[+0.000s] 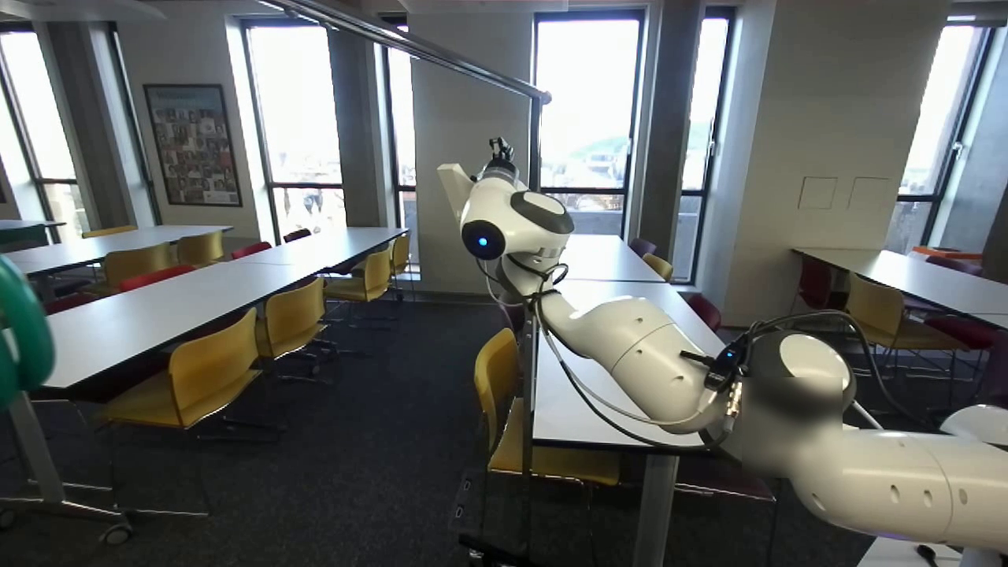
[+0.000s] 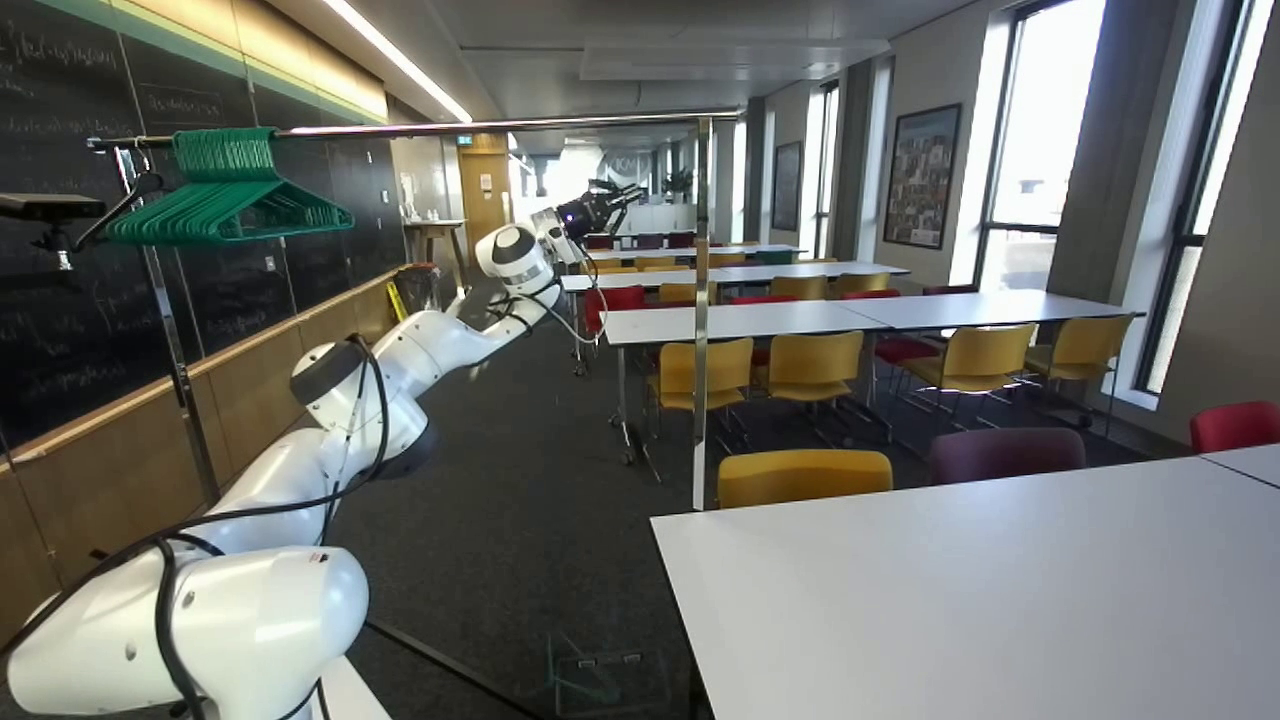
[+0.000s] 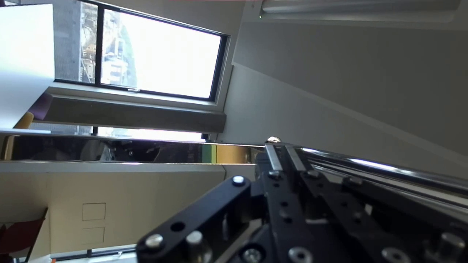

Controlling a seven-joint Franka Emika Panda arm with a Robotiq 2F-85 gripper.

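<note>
Up near the end of the metal clothes rail (image 1: 444,66) is my gripper (image 1: 500,145), with its fingers pointing upward. In the wrist view the two fingers (image 3: 272,157) stand close together with a narrow gap, and I see nothing between them. The rail (image 3: 386,170) runs off to the right behind the fingertips, and its upright post (image 3: 109,149) to the left. A bunch of green hangers (image 2: 240,198) hangs on the far end of the rail in exterior view 2. A faint, blurred green outline (image 2: 588,686) shows low over the floor there; I cannot tell its exact shape.
The rail's upright post (image 2: 702,360) stands close to my arm. White tables (image 2: 984,588) and yellow chairs (image 2: 816,372) fill the room behind it. A dark camera (image 2: 50,206) is mounted near the hangers. Open floor (image 2: 528,516) lies below the arm.
</note>
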